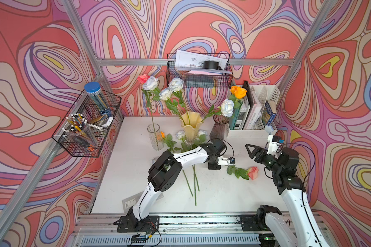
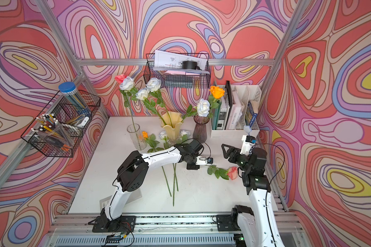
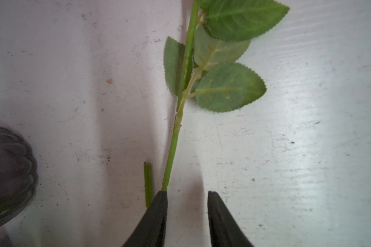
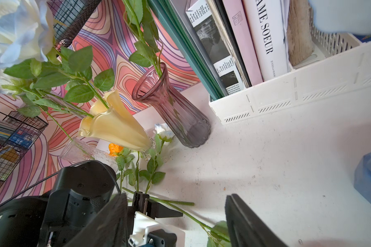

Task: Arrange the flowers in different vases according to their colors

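A pink rose (image 1: 252, 173) lies on the right half of the table, its stem pointing left. In the left wrist view its green stem (image 3: 173, 148) runs down towards my left gripper, which is open above the table with nothing between its fingers. My right gripper is open and empty, held right of the vases. At the back stand a clear vase (image 1: 155, 138), a yellow vase (image 1: 191, 125) with white roses (image 1: 176, 84), and a purple vase (image 1: 219, 129) with an orange rose (image 1: 238, 92). A pink rose (image 1: 143, 78) rises above the clear vase.
An orange rose (image 4: 115, 149) and white roses (image 1: 180, 134) lie before the vases; their stems (image 1: 195, 187) extend towards the front. A white file holder (image 4: 276, 100) with books is at the back right. Right-front table space is clear.
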